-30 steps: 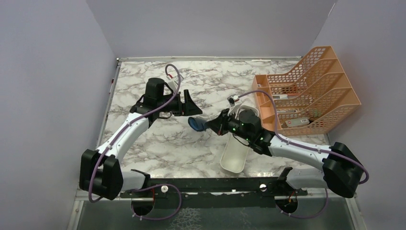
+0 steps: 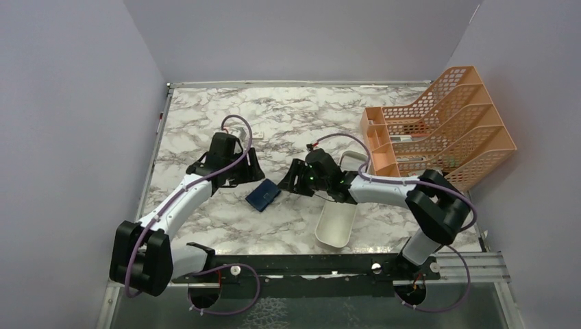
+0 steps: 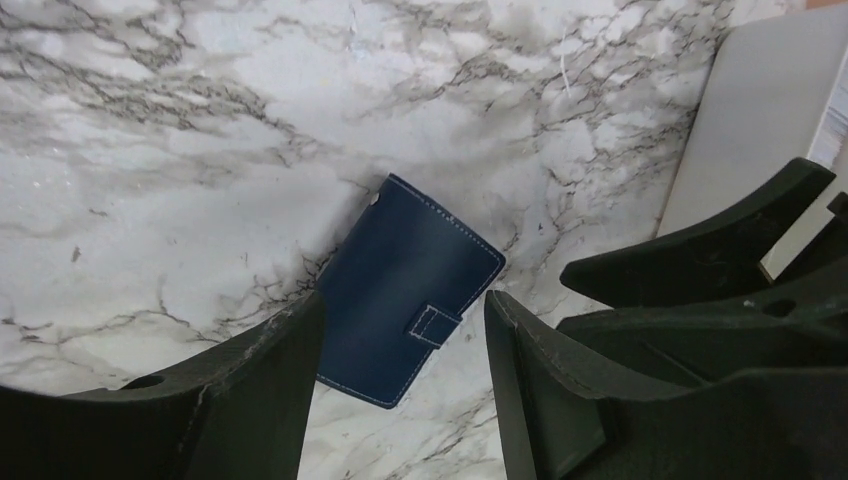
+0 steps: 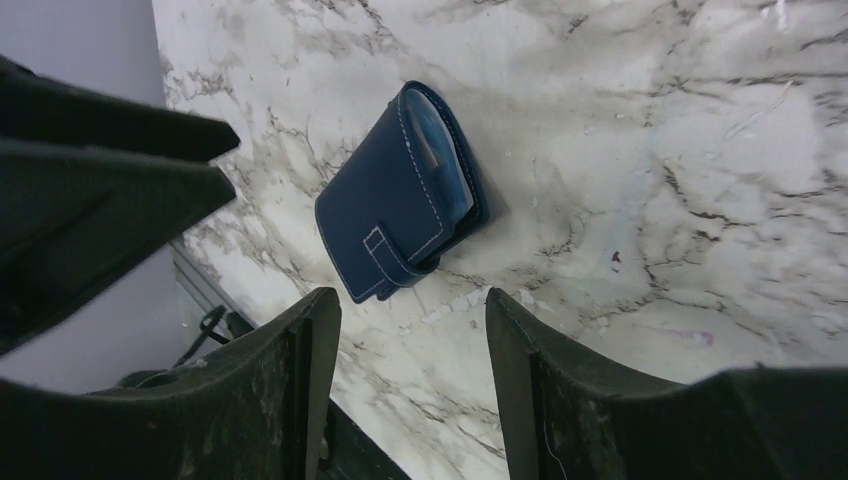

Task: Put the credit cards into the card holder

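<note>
The dark blue card holder [image 2: 263, 195] lies on the marble table between my two arms, its strap [image 3: 436, 325] closed over one edge. In the right wrist view pale card-like edges [image 4: 440, 160] show inside the holder's side, though I cannot tell how many. My left gripper stands open above the holder with nothing between its fingers. From the right side of the holder my right gripper faces it, also open and empty. No loose card shows on the table.
An orange divided rack [image 2: 442, 127] stands at the right with several items in its compartments. A long white tray [image 2: 336, 226] lies under my right arm. The marble behind and in front of the holder is clear.
A second ago the holder was raised at my right gripper; now it lies on the table, farther left and forward. Both grippers have since moved, the right one leftward towards the holder.
</note>
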